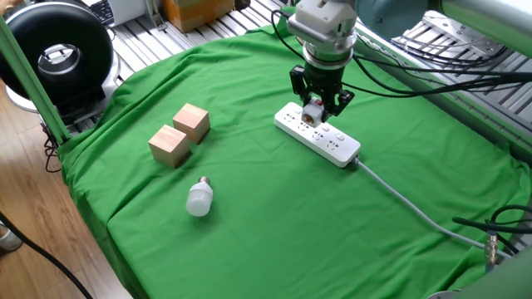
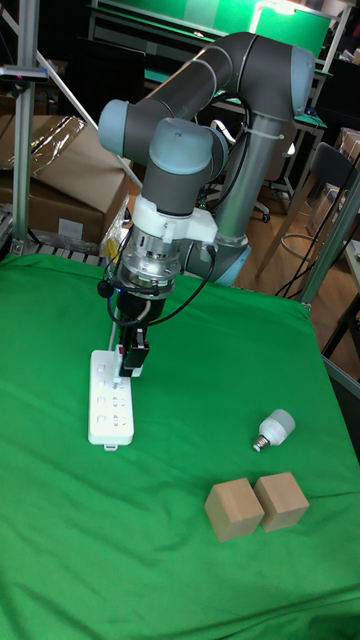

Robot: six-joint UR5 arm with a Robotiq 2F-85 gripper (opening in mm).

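Observation:
A white power strip (image 1: 339, 150) lies on the green cloth, its grey cable running off to the right in exterior view 1. Directly over it is my gripper (image 1: 318, 108), shut on a small white bulb socket (image 1: 312, 113) with a brassy opening. Whether the socket touches the strip I cannot tell. In exterior view 3 the gripper (image 2: 130, 363) points down at the strip (image 2: 110, 432) and largely covers the socket. A white light bulb (image 1: 199, 198) with a metal screw base rests on its side, well apart from the strip; exterior view 3 shows this bulb (image 2: 276, 428) too.
Two wooden cubes, one nearer (image 1: 169, 146) and one behind (image 1: 191, 122), stand close together left of the strip. Black cables (image 1: 416, 89) hang from the arm toward the right. Open green cloth (image 1: 274, 232) spreads in front of the strip.

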